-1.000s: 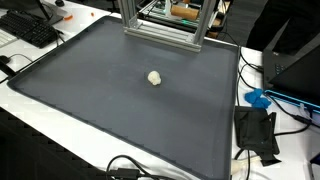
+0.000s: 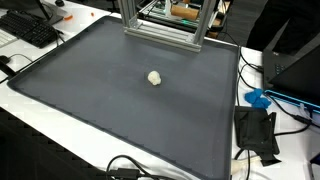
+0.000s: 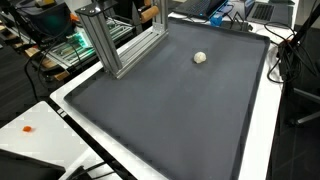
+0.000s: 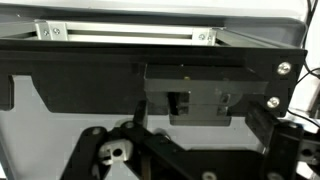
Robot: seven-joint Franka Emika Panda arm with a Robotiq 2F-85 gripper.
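Observation:
A small pale, roundish object lies on the dark grey mat, toward its far half. The same pale object shows near the far end of the mat in the second exterior view. In the wrist view my gripper stands open, its dark fingers apart at the lower left and right. Between and beyond them is a dark block against a long black bar; no object is visibly clasped. Neither exterior view clearly shows the gripper.
A light metal frame stands at the mat's far edge, also visible as a silver upright. A keyboard, a blue item and black cables lie outside the mat. Most of the mat is bare.

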